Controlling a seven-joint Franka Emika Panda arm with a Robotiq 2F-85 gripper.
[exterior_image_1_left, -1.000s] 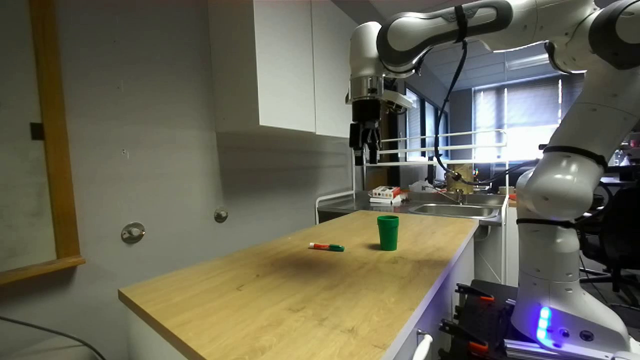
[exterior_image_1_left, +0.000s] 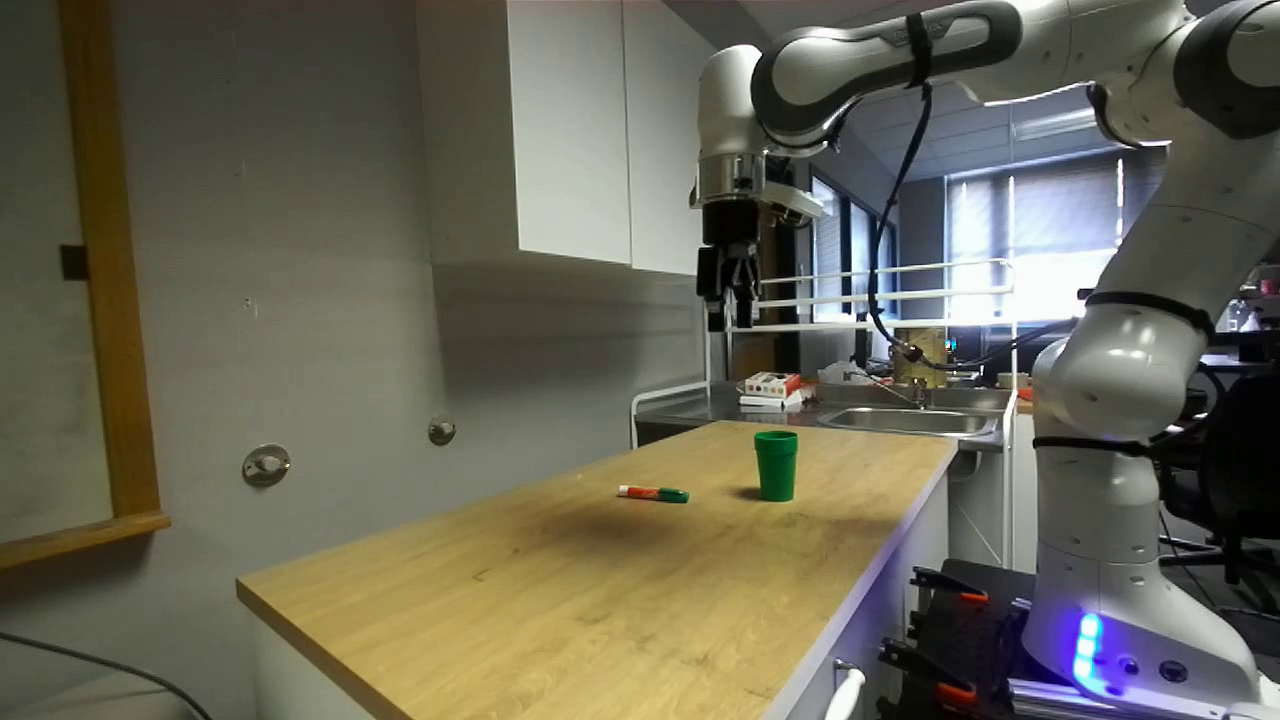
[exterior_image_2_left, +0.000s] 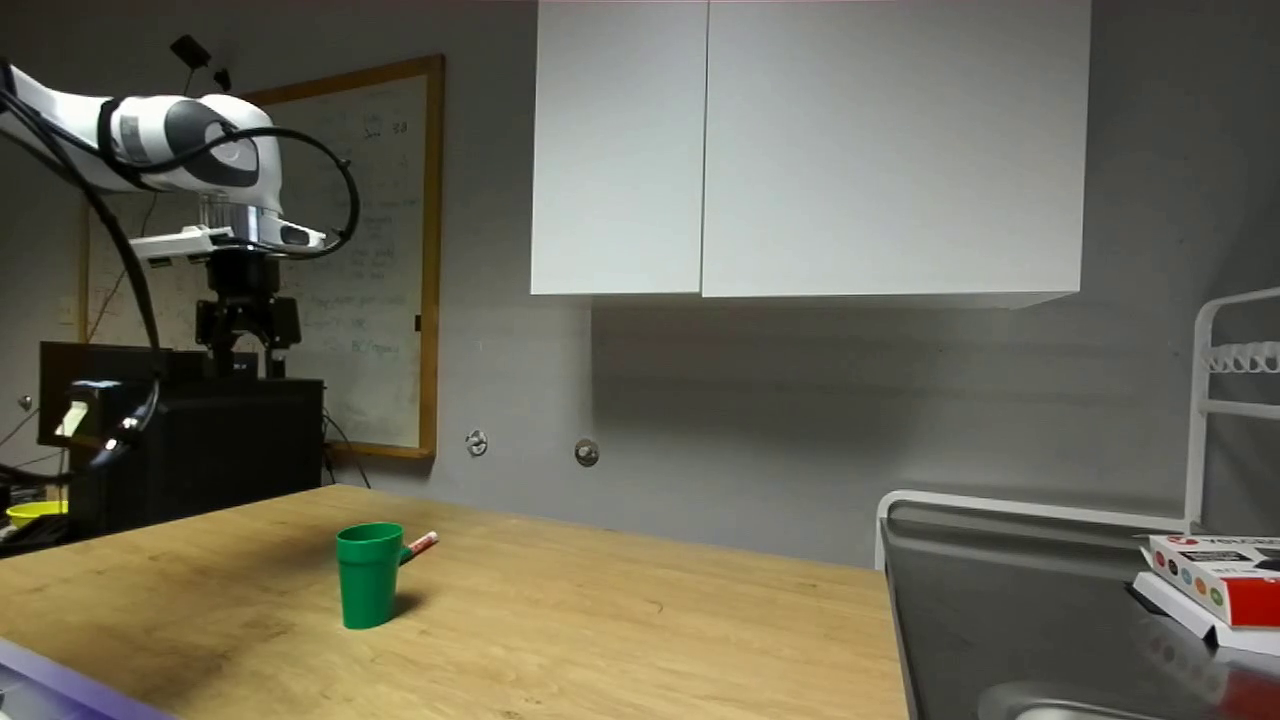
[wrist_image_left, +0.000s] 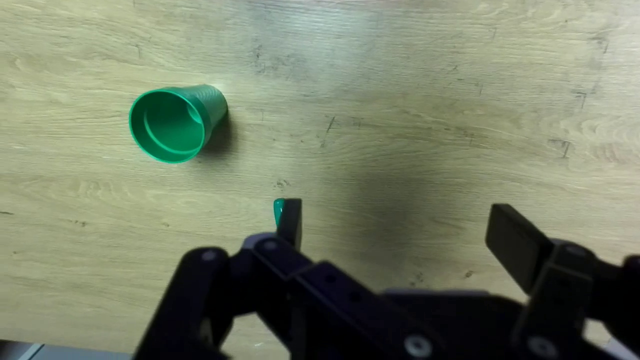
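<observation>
A green cup (exterior_image_1_left: 776, 467) stands upright on the wooden counter, its open mouth facing up in the wrist view, where the cup (wrist_image_left: 207, 108) is at upper left. The marker (exterior_image_1_left: 654, 493), white and red with a green end, lies flat on the counter beside the cup, not touching it. In the wrist view only the green tip of the marker (wrist_image_left: 278, 210) shows; the left finger hides the rest. My gripper (exterior_image_1_left: 731, 326) hangs high above the counter, pointing down. It is open, its fingers (wrist_image_left: 291, 221) wide apart with nothing between them.
The wooden counter (exterior_image_1_left: 576, 600) is clear around the cup and marker. White wall cabinets (exterior_image_2_left: 888, 144) hang over its back side. Beyond its far end are a sink (exterior_image_1_left: 912, 420) and boxes (exterior_image_1_left: 770, 385) beside a white rack.
The arm and gripper have barely shifted, by a hair toward the left of exterior view 1. Cup and marker lie as before.
</observation>
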